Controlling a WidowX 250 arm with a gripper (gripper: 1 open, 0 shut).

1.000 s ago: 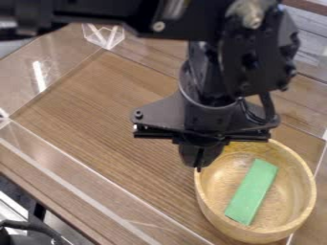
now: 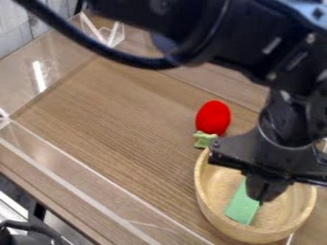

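My black gripper (image 2: 262, 182) hangs over a round wooden bowl (image 2: 221, 213) at the lower right, covering its upper part. Inside the bowl lies a flat green bar (image 2: 242, 203), partly hidden by the gripper. The gripper looks shut, and I see nothing held between its fingers. Just behind the bowl stand a red rounded object (image 2: 213, 117) and a small light-green piece (image 2: 205, 139).
The wooden table (image 2: 109, 129) is clear across the middle and left. Clear edging runs along its near-left side, with a dark cable (image 2: 29, 227) beyond it. The arm fills the upper right.
The gripper has moved right and lower in the view, from the bowl's left rim to over the bowl. The red object and light-green piece behind it have come into view.
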